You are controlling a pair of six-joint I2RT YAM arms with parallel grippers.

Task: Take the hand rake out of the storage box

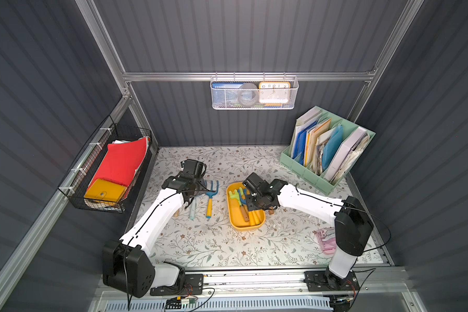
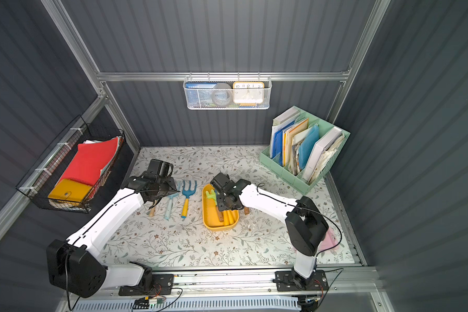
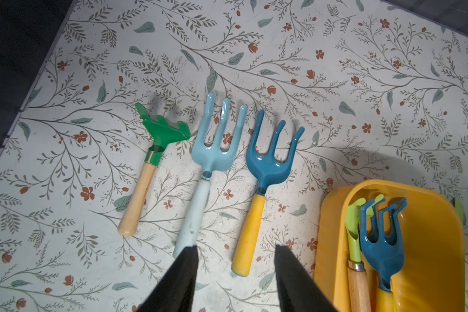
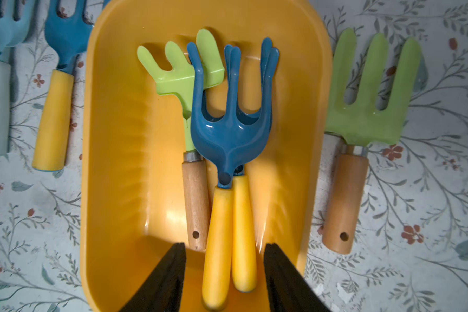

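Observation:
The yellow storage box (image 4: 114, 208) holds a green hand rake with wooden handle (image 4: 195, 202) and blue forks with yellow handles (image 4: 228, 135). My open right gripper is over the box, its fingers above the forks' yellow handles, nothing visibly gripped. My open left gripper hangs over the table left of the box, where a green wooden-handled rake (image 3: 143, 187), a pale blue fork (image 3: 197, 202) and a blue fork (image 3: 254, 218) lie.
A green fork (image 4: 348, 192) lies right of the box. A file holder (image 1: 306, 174) stands at the back right, a black wire basket (image 1: 88, 205) hangs at left, and a pink item (image 1: 325, 241) lies front right.

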